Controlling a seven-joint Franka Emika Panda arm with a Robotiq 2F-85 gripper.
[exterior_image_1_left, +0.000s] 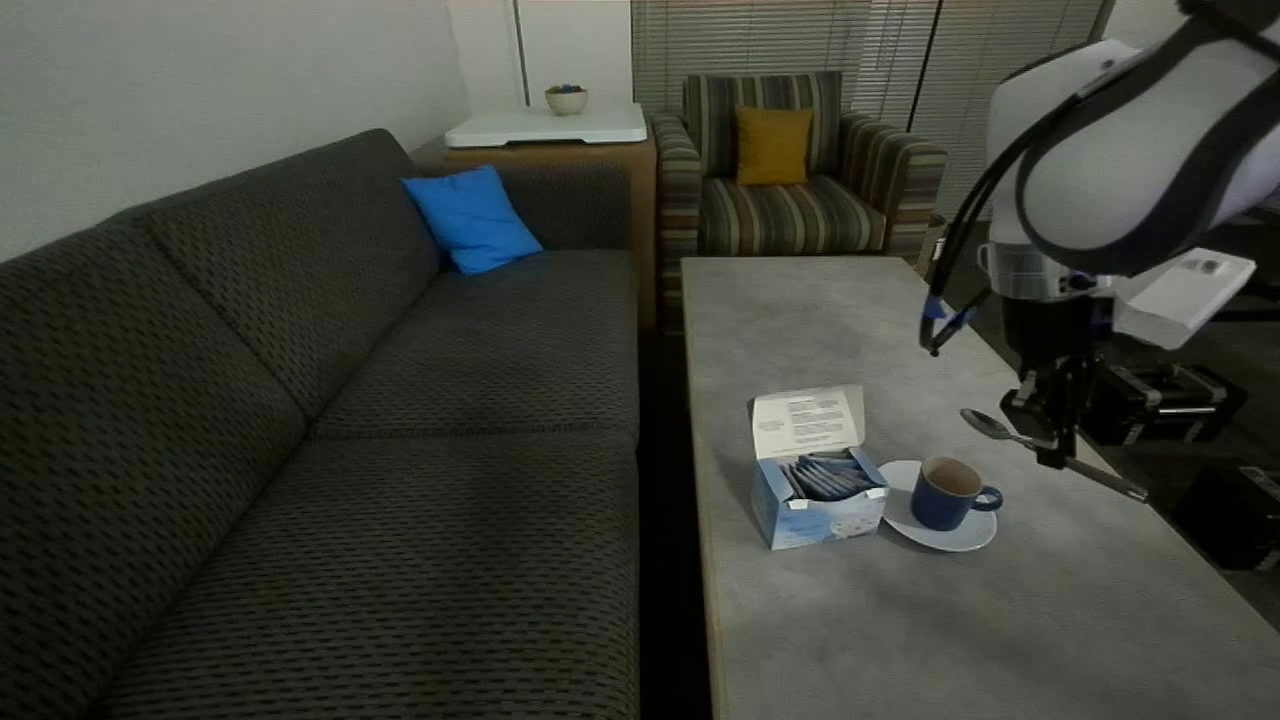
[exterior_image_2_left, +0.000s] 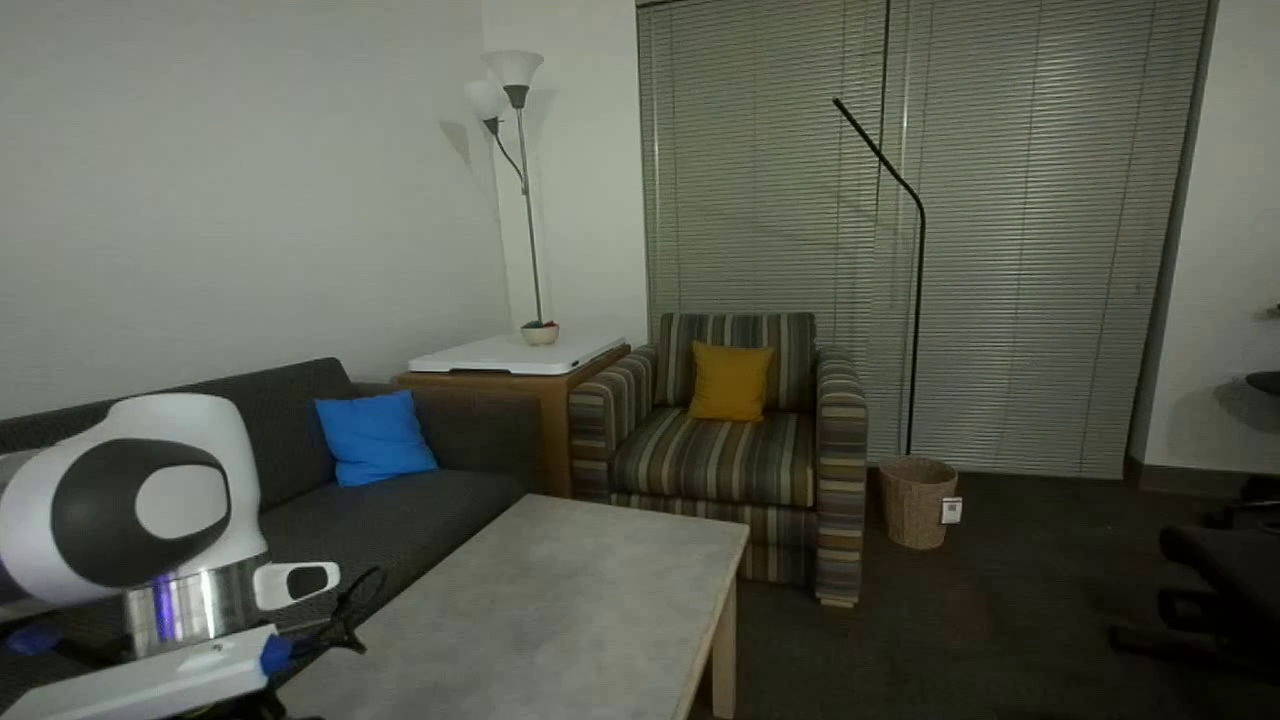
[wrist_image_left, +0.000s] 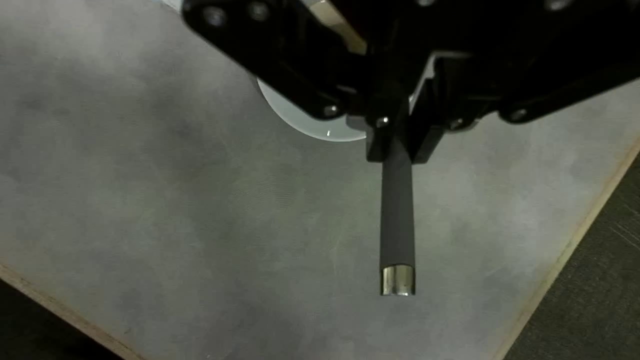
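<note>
A metal spoon (exterior_image_1_left: 1104, 479) is held crosswise in my gripper (exterior_image_1_left: 1048, 450), which is shut on its handle above the table. In exterior view 1 the spoon's bowl points left, toward the mug side, and the handle end points right. From the wrist view, the grey spoon handle (wrist_image_left: 397, 222) sticks out below the gripper; the spoon's bowl is hidden there. A blue mug (exterior_image_1_left: 943, 500) stands upright on a white saucer (exterior_image_1_left: 966, 532), to the left of the gripper and lower. Part of the saucer (wrist_image_left: 312, 123) shows behind the fingers in the wrist view.
An open light-blue box (exterior_image_1_left: 828, 524) of sachets stands just left of the saucer, its lid raised. The grey table (exterior_image_1_left: 816, 336) is bare beyond and in front of these. A dark sofa (exterior_image_1_left: 504, 504) runs along the left side, and a striped armchair (exterior_image_1_left: 786, 216) sits behind.
</note>
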